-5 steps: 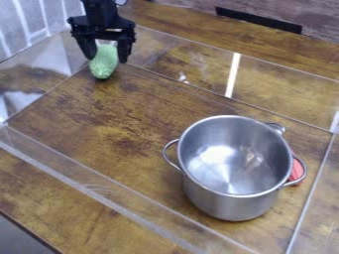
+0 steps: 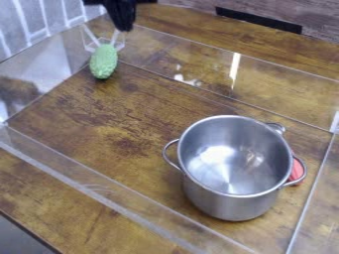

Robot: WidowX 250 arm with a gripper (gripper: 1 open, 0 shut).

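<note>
A green, textured oblong vegetable (image 2: pixel 103 62) lies on the wooden floor of a clear-walled enclosure at the upper left. My dark gripper (image 2: pixel 103 44) is raised just above it, and pale prongs stick out from the vegetable's top end. A steel pot (image 2: pixel 233 169) with side handles stands at the right front, well away from the vegetable.
A small red object (image 2: pixel 296 172) is partly hidden behind the pot's right side. Clear walls edge the wooden surface (image 2: pixel 133 119), whose middle is bare. A white slatted panel stands at the back left.
My gripper has moved up, so its dark body is mostly out of view at the top and the vegetable is uncovered, still in about the same place.
</note>
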